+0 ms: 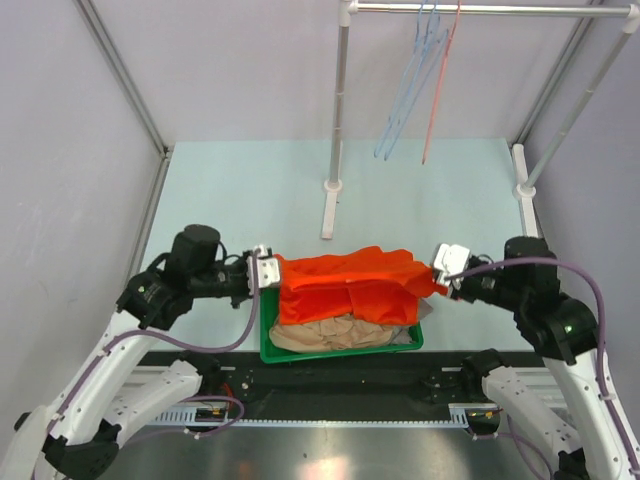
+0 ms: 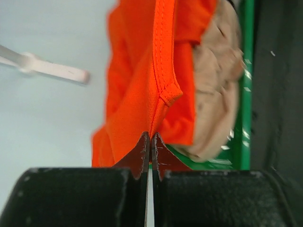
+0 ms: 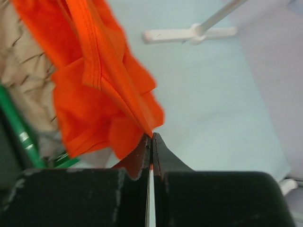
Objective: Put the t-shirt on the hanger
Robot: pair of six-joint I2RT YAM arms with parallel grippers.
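An orange t-shirt (image 1: 355,272) lies stretched low over a green bin (image 1: 340,350) holding beige and grey cloths. My left gripper (image 1: 268,268) is at its left end, shut on a stitched edge of it (image 2: 163,80), as the left wrist view shows. My right gripper (image 1: 440,268) is at its right end, shut on another part of the shirt (image 3: 113,90). Blue hangers (image 1: 410,85) and a pink hanger (image 1: 442,75) hang from the rail at the back.
The metal rail (image 1: 480,9) stands on posts (image 1: 337,110) with white feet. Pale board (image 1: 215,170) is free around the bin. Side walls enclose both arms.
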